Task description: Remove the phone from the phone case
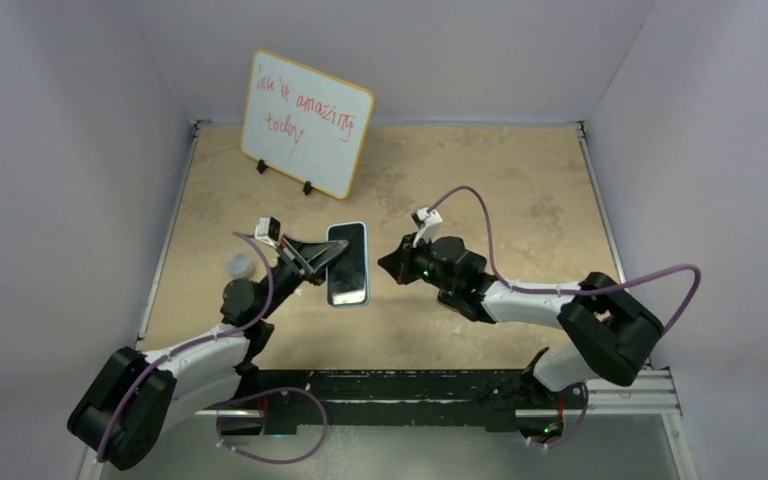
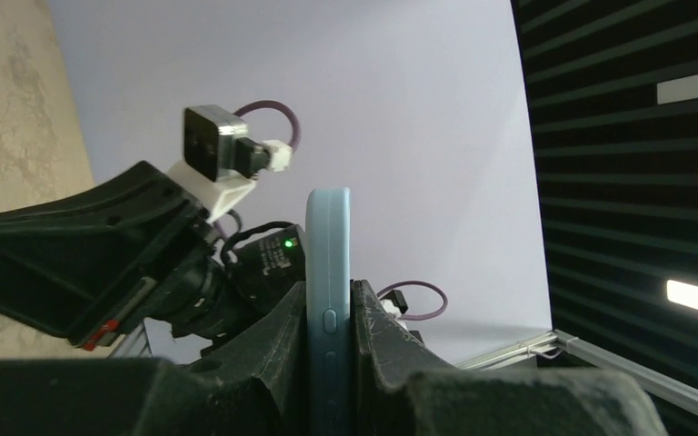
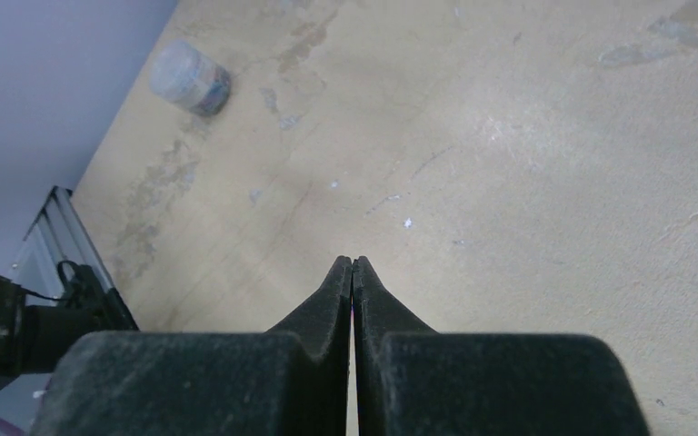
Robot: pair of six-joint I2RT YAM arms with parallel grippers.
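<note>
The phone [image 1: 348,255] sits inside its light blue case [image 2: 329,272], dark screen up, held above the table. My left gripper [image 1: 338,248] is shut on the cased phone, one finger lying over the screen. Edge-on in the left wrist view, the case rises between the two left fingers. To the right of the phone and clear of its edge, my right gripper [image 1: 384,263] is shut; in the right wrist view its fingertips [image 3: 341,272] meet with nothing between them. Whether any corner of the phone stands clear of the case cannot be made out.
A whiteboard [image 1: 307,120] with red writing leans at the back left. A small clear jar [image 1: 240,265] stands left of the left gripper. Under the right arm lies a dark object [image 1: 452,300]. Bare table [image 1: 490,180] extends at the back right.
</note>
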